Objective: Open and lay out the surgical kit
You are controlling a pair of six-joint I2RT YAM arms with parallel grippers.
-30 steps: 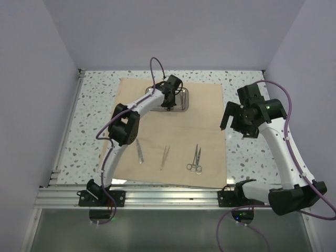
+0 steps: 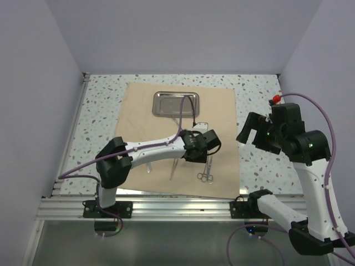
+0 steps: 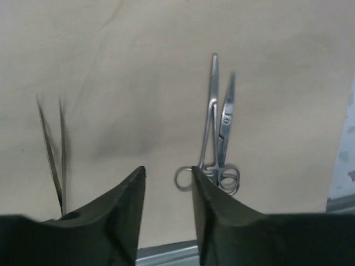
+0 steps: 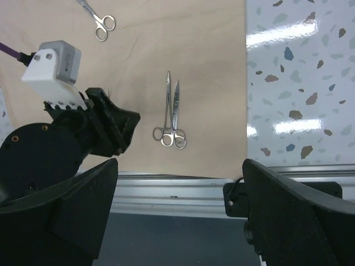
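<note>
My left gripper [image 2: 209, 151] hangs over the right part of the cloth. In the left wrist view its fingers [image 3: 125, 208] stand apart with nothing between them. Past them lie a clamp [image 3: 214, 91] and slim scissors [image 3: 226, 119], side by side, and tweezers [image 3: 63, 149] to the left. Just below the metal tray [image 2: 157, 104], a steel instrument [image 2: 176, 121] pokes out from behind the arm; its ring handles [image 4: 109, 22] show in the right wrist view. The scalpel [image 2: 148, 167] is partly covered by the left arm. Off the cloth's right edge, my right gripper [image 2: 249, 132] is wide open and empty.
A beige cloth [image 2: 219, 105] covers the middle of the speckled table [image 2: 258, 86]. The tray's visible floor looks bare, with a purple cable crossing its right side. Cloth at the upper left and right is clear. A metal rail [image 2: 177, 205] borders the front.
The left gripper went from over the tray down and right to near the clamp and scissors. A ringed instrument now lies below the tray. The right arm shifted slightly right.
</note>
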